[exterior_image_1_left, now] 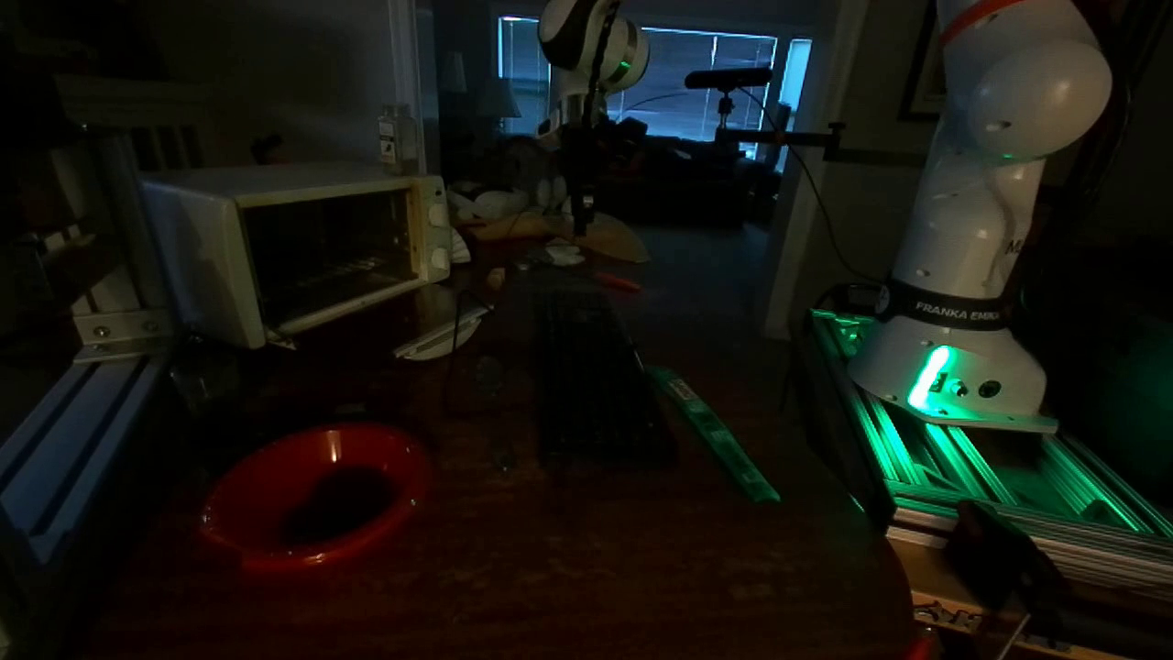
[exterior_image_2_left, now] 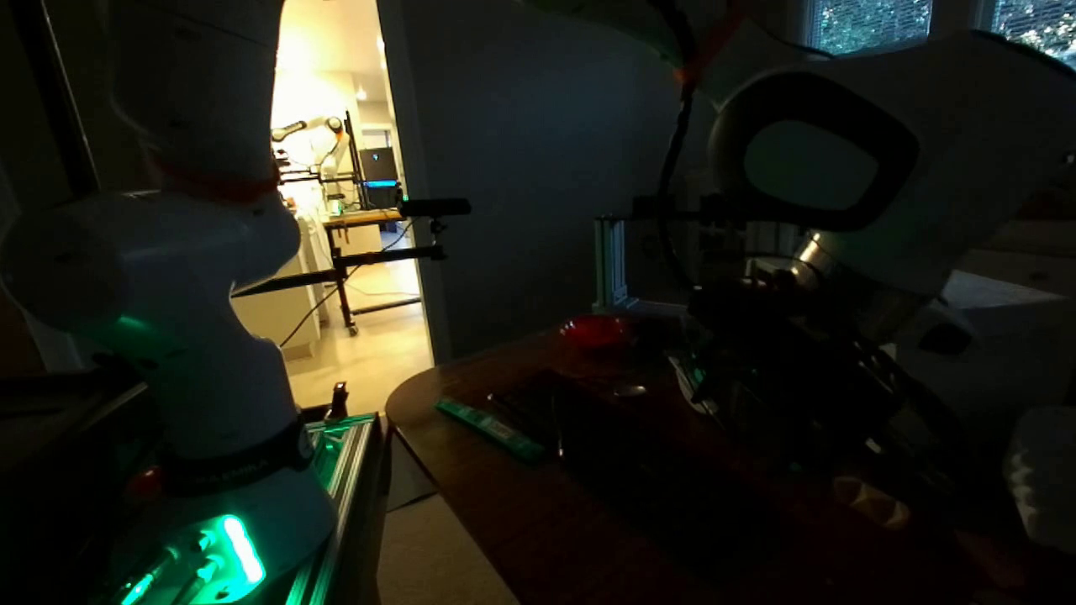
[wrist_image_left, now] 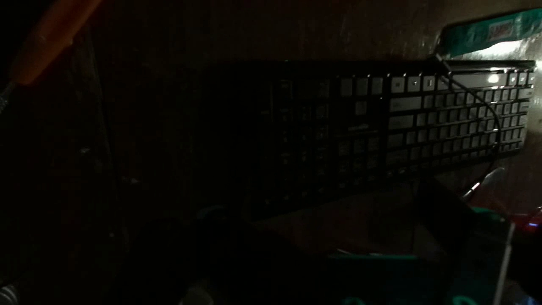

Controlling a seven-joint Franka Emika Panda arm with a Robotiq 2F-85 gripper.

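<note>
My gripper (exterior_image_1_left: 582,220) hangs over the far part of the dark table in exterior view 1, a hazy dark shape. In the wrist view its fingers are dim and wide apart, and nothing shows between them. A black keyboard (wrist_image_left: 406,119) lies ahead of it, crossed by a thin cable. Beside the keyboard is a long green packet (wrist_image_left: 490,34). The red bowl (exterior_image_1_left: 319,495) stands at the near left of the table, a dark patch inside it. An orange-handled tool (wrist_image_left: 48,45) lies at the upper left of the wrist view.
A white toaster oven (exterior_image_1_left: 214,258) stands at the left, with a small jar (exterior_image_1_left: 392,139) on top. A light-coloured plate-like thing (exterior_image_1_left: 445,334) lies in front of it. Pale clutter (exterior_image_1_left: 500,205) fills the table's far end. Bare table (exterior_image_1_left: 616,561) shows at the near side.
</note>
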